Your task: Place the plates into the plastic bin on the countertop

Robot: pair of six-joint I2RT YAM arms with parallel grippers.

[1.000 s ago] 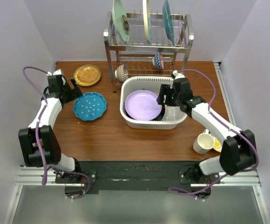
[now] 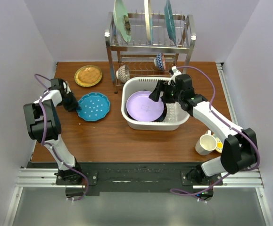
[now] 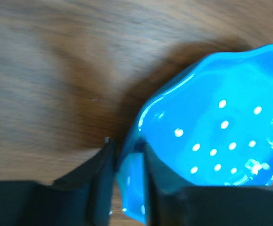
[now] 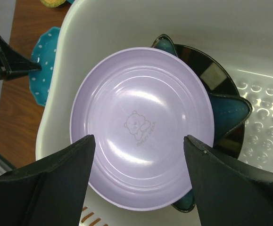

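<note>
The blue plate with white dots (image 2: pixel 94 107) is on the wooden counter at the left. My left gripper is shut on its left rim, the rim running between the two fingers in the left wrist view. A white plastic bin (image 2: pixel 125 101) stands mid-counter. Inside it a lilac plate (image 2: pixel 144 106) lies over a dark plate with teal points (image 4: pixel 230 110). Above the bin my right gripper is open, the lilac plate below its fingers and nothing between them.
A yellow woven plate (image 2: pixel 88 75) lies behind the blue one. A metal dish rack (image 2: pixel 150 48) with several plates and two cups rises behind the bin. A white mug (image 2: pixel 205 143) stands front right. The front middle counter is bare.
The left gripper has come down to the blue plate and shut on its rim; the plate has shifted slightly right. The right gripper has moved left over the bin, still open.
</note>
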